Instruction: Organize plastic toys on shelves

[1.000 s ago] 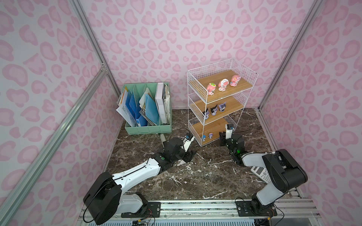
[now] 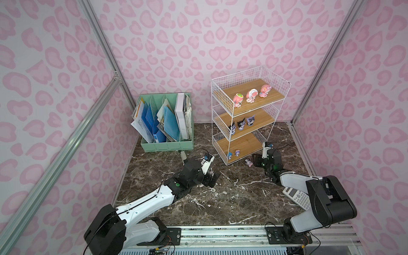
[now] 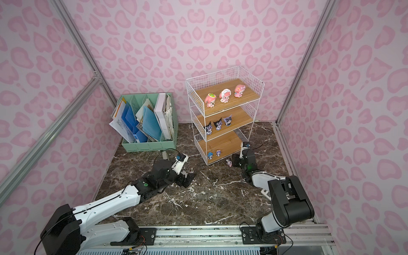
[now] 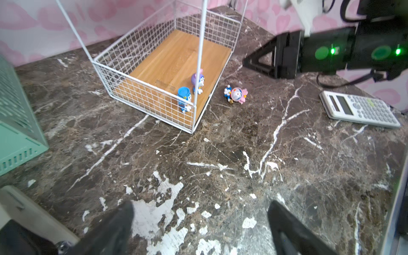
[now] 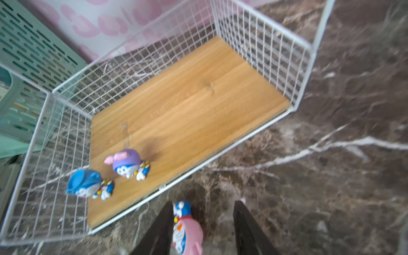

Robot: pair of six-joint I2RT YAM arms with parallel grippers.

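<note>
Three pink figures (image 3: 224, 95) stand on the top shelf and three dark figures (image 3: 218, 124) on the middle one. On the bottom shelf (image 5: 191, 106) are a blue figure (image 5: 83, 183) and a purple one (image 5: 127, 163). A pink-and-blue figure (image 5: 187, 231) lies on the floor in front of that shelf. My right gripper is open just behind that figure in the right wrist view, its fingertips at either side in the picture, the figure not held. My left gripper hangs open over bare marble, left of the rack's front.
A green file holder (image 2: 165, 144) with folders stands back left. A white calculator (image 4: 360, 109) lies at the right under the right arm. The middle front of the marble surface is clear. The rack's wire sides (image 5: 276, 51) enclose each shelf.
My right gripper dropped the pink-and-blue figure just in front of the bottom shelf. My right gripper has moved right and back from the rack's front, uncovering the figure on the floor. The left gripper has shifted slightly down and toward the front.
</note>
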